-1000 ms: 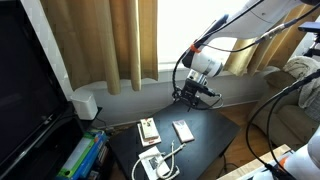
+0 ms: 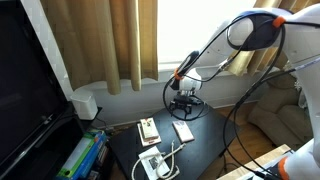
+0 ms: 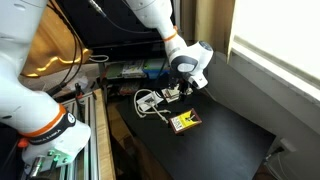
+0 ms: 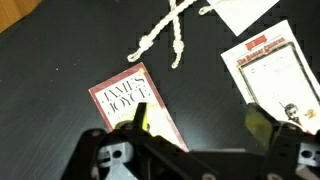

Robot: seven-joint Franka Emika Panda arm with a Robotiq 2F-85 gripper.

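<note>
My gripper stands open above the dark table, with nothing between its fingers. A James Joyce book point(image 4: 128, 92) with a cream cover and red border lies flat below, partly behind one finger in the wrist view. Its yellow and red cover point(image 3: 185, 121) also shows in exterior view 2. To the right in the wrist view lies a second book point(image 4: 272, 72), white with red edges and a small drawn figure, its lower part cut by the other finger. Exterior view 1 has the gripper point(image 2: 180, 108) hanging just beyond the James Joyce book point(image 2: 183, 131).
A knotted white rope point(image 4: 165, 25) and a white sheet point(image 4: 242, 12) lie near the books. Several colourful spines point(image 2: 78, 155) stand left of the table, beside a black monitor point(image 2: 30, 75). Much of the dark table point(image 3: 225, 150) is bare.
My arm has come down and moved left in exterior view 1, bringing the gripper lower over the table. The books, rope and sheet lie where they were.
</note>
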